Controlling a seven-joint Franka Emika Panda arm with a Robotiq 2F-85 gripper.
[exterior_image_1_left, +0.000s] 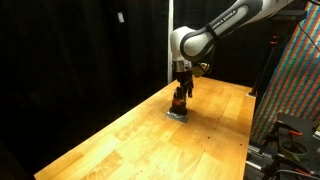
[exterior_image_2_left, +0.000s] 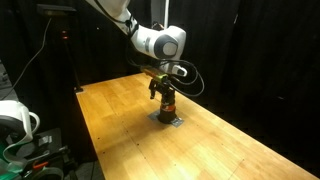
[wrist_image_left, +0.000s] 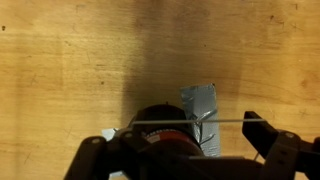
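A dark cylindrical object with a red-orange band (exterior_image_1_left: 178, 103) stands upright on the wooden table, on silver tape (wrist_image_left: 203, 105). In the second exterior view the same banded object (exterior_image_2_left: 168, 108) shows below and close to my gripper (exterior_image_2_left: 161, 88). My gripper is open, its two black fingers wide apart. A thin pale strand (wrist_image_left: 230, 121) runs across between the fingers, perhaps a band or cord. The object's dark round top lies under that strand in the wrist view, partly hidden by the gripper body. Whether the strand touches it I cannot tell.
The wooden table (exterior_image_1_left: 120, 140) is clear around the taped object. Black curtains (exterior_image_1_left: 75, 70) hang behind it. Dark equipment with cables (exterior_image_1_left: 290, 140) stands off the table's right side in the first exterior view.
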